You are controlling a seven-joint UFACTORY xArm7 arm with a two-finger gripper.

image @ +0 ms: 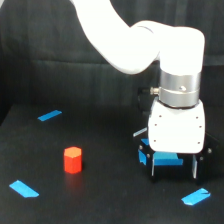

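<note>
My gripper hangs at the right, pointing down with its two fingers set wide apart. It is open, and nothing shows gripped. A blue object shows just behind and below the white hand, reaching past the left finger. The hand covers much of it, so its full shape is hidden. I cannot tell whether the fingers touch it. A red block stands alone on the dark table to the left, well apart from the gripper.
Flat blue pieces lie on the dark surface: one at the back left, one at the front left and one at the front right. A dark curtain closes off the back. The middle of the table is clear.
</note>
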